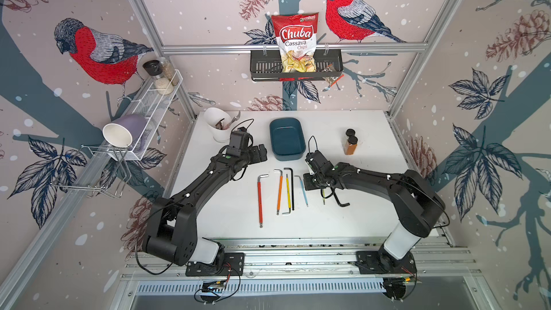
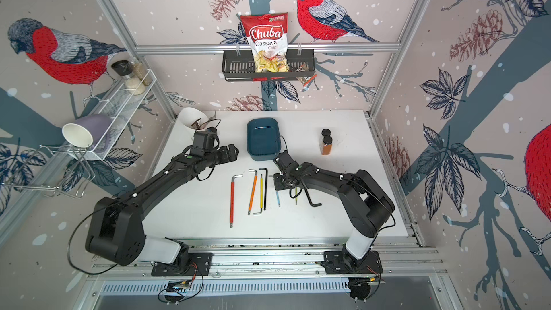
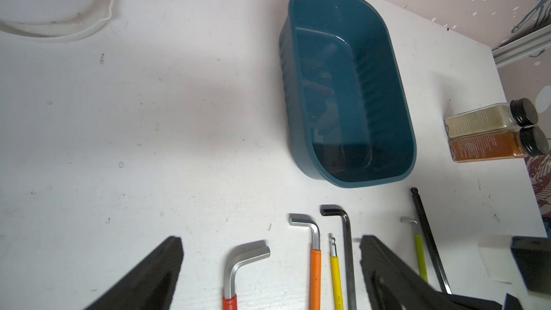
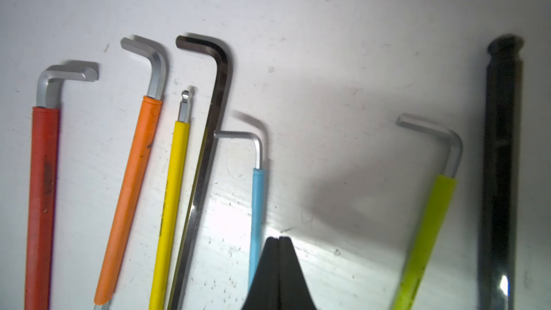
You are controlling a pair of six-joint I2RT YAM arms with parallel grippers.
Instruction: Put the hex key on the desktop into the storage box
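Note:
Several hex keys lie on the white desktop: red (image 4: 43, 206), orange (image 4: 129, 195), yellow (image 4: 171, 212), thin black (image 4: 201, 195), blue (image 4: 257, 201), lime green (image 4: 424, 241) and thick black (image 4: 500, 183). The blue key's short tip meets the thin black key. In the right wrist view, my right gripper is shut with nothing between its fingertips; the blue key runs just left of them, outside, its lower end hidden. Empty in the left wrist view, the teal storage box (image 3: 307, 132) stands behind the keys. My left gripper is open above the desktop, left of the box.
Two spice bottles (image 3: 488, 146) are on the desktop right of the box. A white container (image 1: 219, 132) sits at the back left, behind the left arm. Bare desktop (image 3: 143, 137) lies left of the box in the left wrist view.

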